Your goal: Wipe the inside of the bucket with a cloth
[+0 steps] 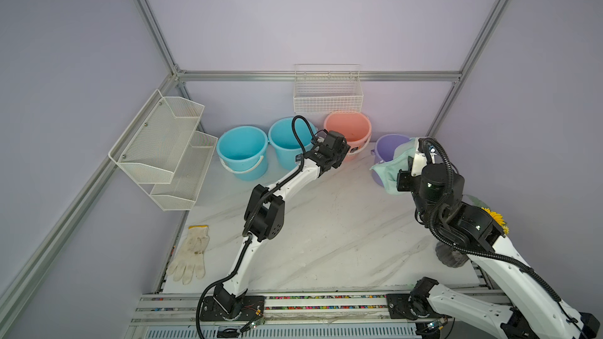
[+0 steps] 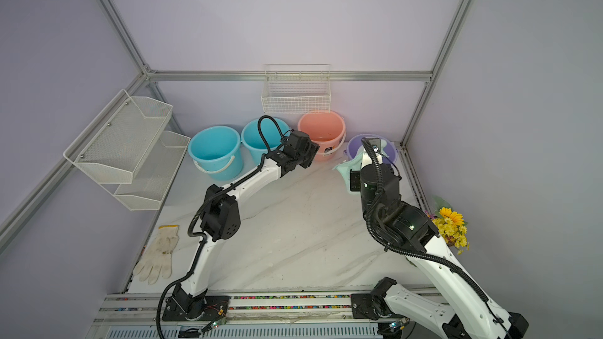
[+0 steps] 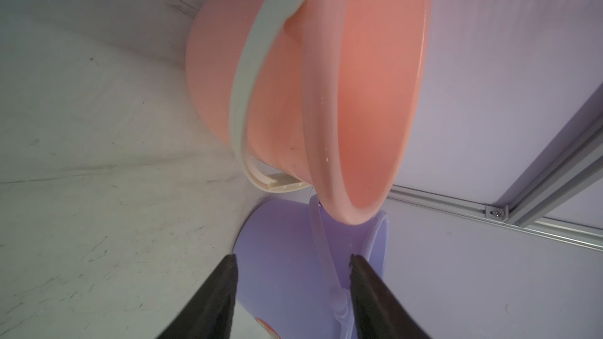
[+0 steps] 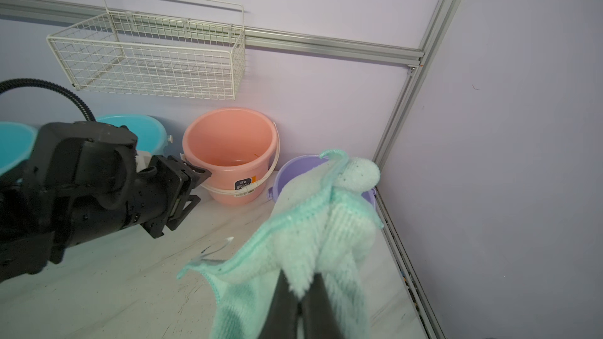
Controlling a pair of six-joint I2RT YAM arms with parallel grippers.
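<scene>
A pale mint-green cloth [image 4: 314, 232] hangs bunched from my right gripper, whose fingers are closed on it. Seen from the top left, the cloth [image 1: 397, 166] is in front of the purple bucket [image 1: 390, 144] at the back right and covers part of it. My left gripper is part open and empty, near the front of the pink bucket [image 3: 263, 81]. In its wrist view the purple bucket [image 3: 282, 257] shows beyond the fingertips. The pink bucket stands upright with its white handle [image 3: 248, 81] hanging down.
Two blue buckets [image 1: 241, 144] stand left of the pink one. A wire basket [image 1: 328, 91] hangs on the back wall, and white shelves [image 1: 166, 150] on the left. Gloves [image 1: 188, 257] lie front left; yellow flowers [image 2: 453, 226] stand at the right. The table's middle is clear.
</scene>
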